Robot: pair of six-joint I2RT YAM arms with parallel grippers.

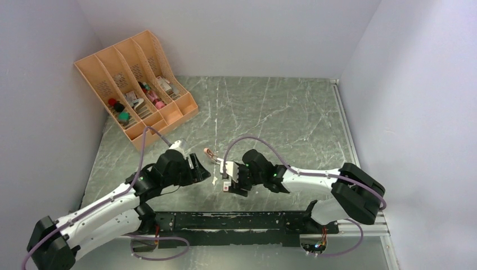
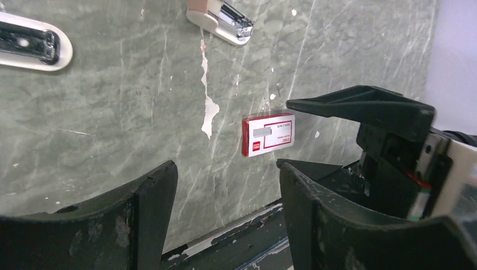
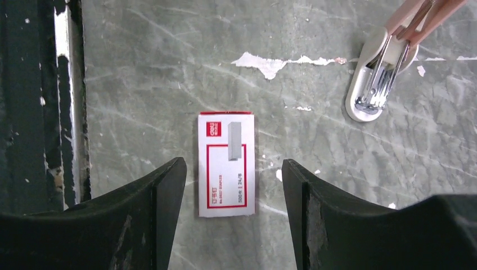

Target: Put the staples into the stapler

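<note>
A white staple box with red print (image 3: pixel 226 174) lies flat on the grey marbled table. Above it my right gripper is open, its fingers to either side of the box in the right wrist view and nothing held. One pink and white stapler (image 3: pixel 376 84) stands on the table beyond the box, its metal channel showing. A second stapler end (image 2: pixel 31 45) shows at the upper left of the left wrist view. My left gripper hangs over bare table with its fingers apart and empty; the box (image 2: pixel 269 135) lies to its right, near the right gripper's fingers.
The orange organizer (image 1: pixel 185 107) at the back left holds several small items. Open table (image 1: pixel 281 112) stretches across the back and right. A dark rail (image 1: pixel 225 220) runs along the front edge. Both arms stand close together at the front middle.
</note>
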